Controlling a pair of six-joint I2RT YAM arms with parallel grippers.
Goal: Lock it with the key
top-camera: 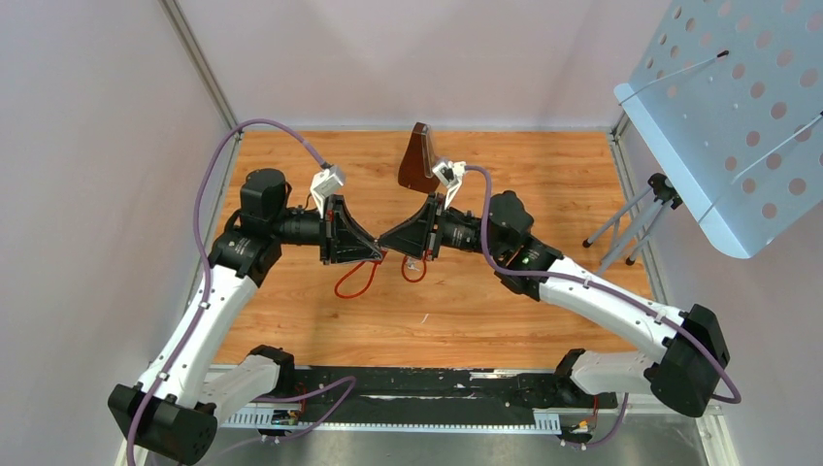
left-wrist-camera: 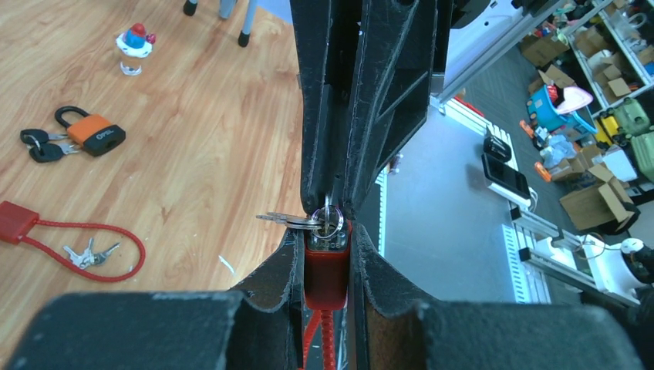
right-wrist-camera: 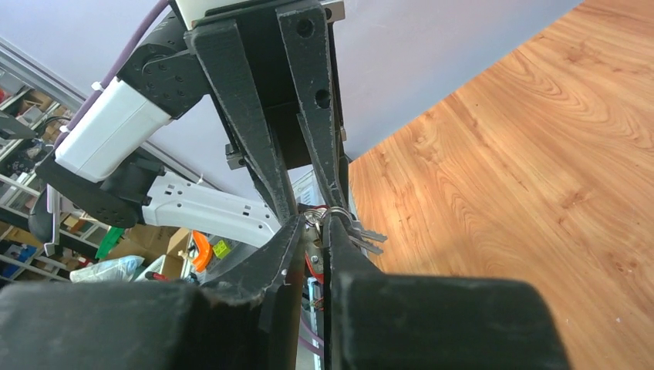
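Note:
My left gripper (top-camera: 367, 254) is shut on a red padlock (left-wrist-camera: 326, 276), with a finger against each side and a red cord loop (top-camera: 355, 283) hanging below. In the left wrist view, a key (left-wrist-camera: 328, 202) stands upright at the lock's metal face, its ring (left-wrist-camera: 330, 225) and other keys (left-wrist-camera: 289, 220) hanging there. Right at the key is my right gripper (top-camera: 386, 243), its narrowed fingertips on both sides of it; whether they press on it is unclear. Spare keys (right-wrist-camera: 366, 237) stick out beside those fingers in the right wrist view. How deep the key sits is hidden.
A second red corded lock (left-wrist-camera: 17, 222) with keys (left-wrist-camera: 90, 256), an orange padlock (left-wrist-camera: 99, 134) with black keys (left-wrist-camera: 46, 145) and a cupcake-like toy (left-wrist-camera: 134, 45) lie on the wooden table. A brown metronome (top-camera: 417, 163) stands at the back; the table's front is mostly clear.

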